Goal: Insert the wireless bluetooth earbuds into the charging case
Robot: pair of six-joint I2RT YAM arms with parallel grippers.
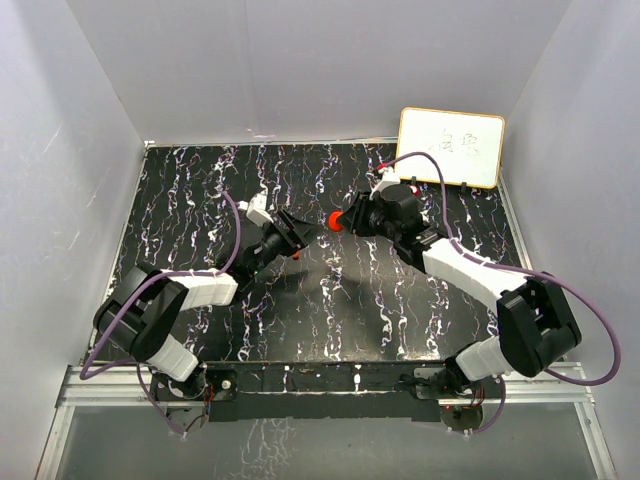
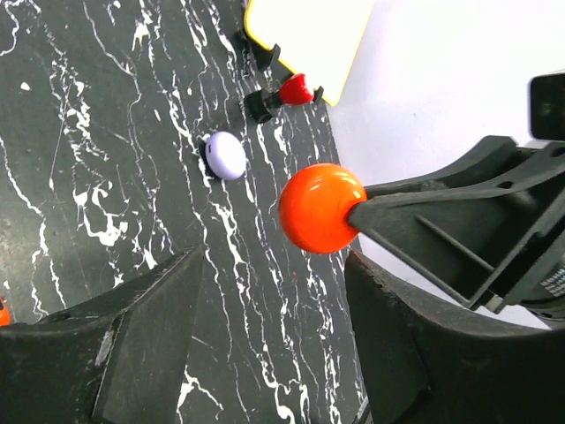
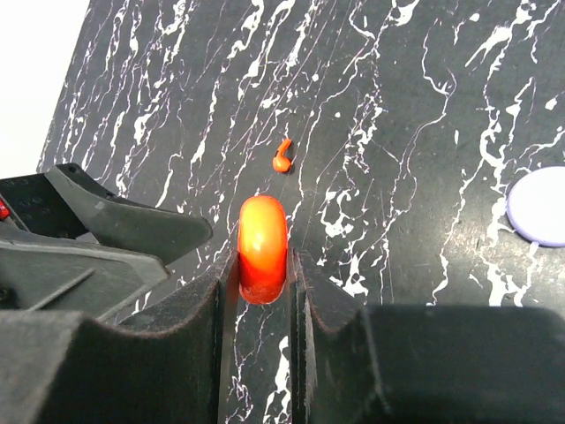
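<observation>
The glossy orange charging case (image 3: 263, 234) is gripped upright above the table, with my right gripper shut on it. In the left wrist view the rounded orange case (image 2: 316, 210) sticks out from the right fingers. Whether its lid is open or shut, I cannot tell. One small orange earbud (image 3: 282, 157) lies on the dark table, also seen in the top view as an orange speck (image 1: 296, 255). My left gripper stands partly open to the left of the case, apart from it, with nothing between its fingers. No second earbud shows.
A pale round object (image 2: 225, 156) lies on the black marbled table. Behind it stand a red-and-black item (image 2: 296, 91) and a white board (image 1: 450, 147) with a yellow edge. The table's left and front areas are clear.
</observation>
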